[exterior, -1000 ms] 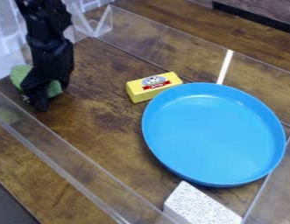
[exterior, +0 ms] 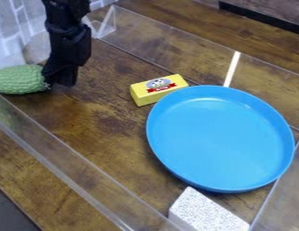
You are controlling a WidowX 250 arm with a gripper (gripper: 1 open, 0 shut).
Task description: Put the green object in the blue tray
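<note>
The green object [exterior: 19, 79], textured and rounded, lies at the far left against the clear side wall, well away from the tray. My black gripper [exterior: 59, 81] is low over the table just to its right, its fingers beside the object's right end rather than around it. Nothing shows held in it, but the dark fingers blend together and I cannot tell how far apart they are. The round blue tray [exterior: 220, 137] is empty and sits on the right of the table.
A yellow box [exterior: 158, 88] stands close to the tray's upper left. A white speckled block [exterior: 209, 212] is below the tray near the front wall. Clear walls [exterior: 85, 185] bound the table. Bare wood [exterior: 98, 122] lies between gripper and tray.
My gripper has moved up and to the right, off the green object. The object now shows farther left and is less covered by the fingers. Tray and boxes have stayed put.
</note>
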